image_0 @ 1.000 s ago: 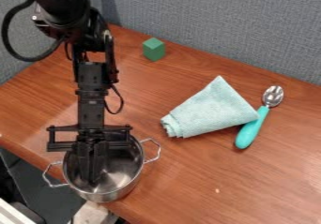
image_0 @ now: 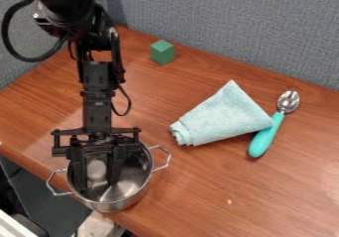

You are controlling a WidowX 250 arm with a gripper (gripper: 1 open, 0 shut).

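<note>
My black gripper (image_0: 95, 167) points down into a steel pot (image_0: 130, 186) with two wire handles, at the table's front left edge. The fingers are inside or over the pot's left part; whether they are open or shut, or hold anything, is hard to tell in the dark detail.
A folded pale cyan cloth (image_0: 219, 117) lies right of the pot, with a spoon with a turquoise handle (image_0: 265, 137) beside it. A green block (image_0: 163, 52) sits at the back near the grey wall. The table's (image_0: 252, 201) front right is clear.
The gripper has shifted slightly within the pot and its fingers look a little different in position. The other things are unmoved.
</note>
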